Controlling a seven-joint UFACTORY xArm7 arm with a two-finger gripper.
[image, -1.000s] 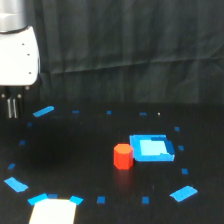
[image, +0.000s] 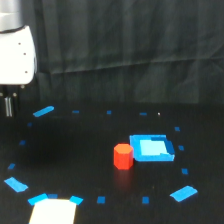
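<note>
A red block (image: 123, 156), apparently several-sided, stands on the black table right of the middle. Close behind it and to its right lies a blue square tray (image: 171, 157) with a white patch inside. My gripper (image: 10, 106) hangs at the far left edge, well away from both. Its fingers are small and dark against the dark background, so whether they are apart does not show. Nothing can be made out between them.
A pale object with blue tape at its far corners is cut off by the bottom edge. Blue tape strips (image: 184, 193) and small blue marks dot the table. Between the gripper and the red block the surface is clear. Dark curtains (image: 130, 55) hang behind.
The white arm and gripper have shifted slightly left. The red block, blue tray and pale object have stayed where they were.
</note>
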